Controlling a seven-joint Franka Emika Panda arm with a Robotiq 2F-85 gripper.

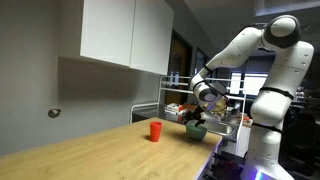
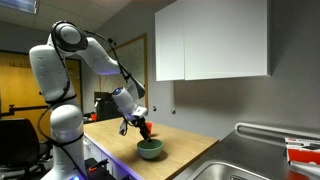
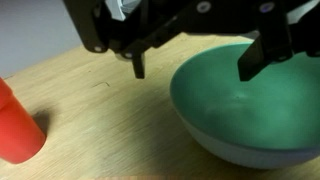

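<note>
A green bowl fills the right of the wrist view; it also shows as a pale green bowl on the table in exterior view 2. My gripper is open above its rim, with an empty gap between the fingers. In the wrist view one finger appears over the bare table outside the bowl, the other over the bowl's inside. No contact with the bowl can be made out. A red cup stands upright on the table, apart from the bowl.
The wooden table is largely clear. White cabinets hang above it. A metal sink lies beside the table, and a rack stands behind the bowl in exterior view 1.
</note>
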